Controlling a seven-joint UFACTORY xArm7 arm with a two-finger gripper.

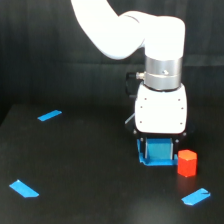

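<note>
A white arm reaches down from the top, and its gripper [159,148] is low over a blue square object [158,161], perhaps a shallow box. Dark parts of the gripper cover the blue object's back and upper portion. The black fingers blend into the dark background, so their spacing and whether they touch anything are unclear. Close against the blue object's right side, as seen here, stands a small red-orange block [187,163].
Blue tape strips mark the black table [85,165]: one tape strip [50,115] at back left, another tape strip [24,188] at front left, a third tape strip [196,197] at front right. The table's left and middle are clear.
</note>
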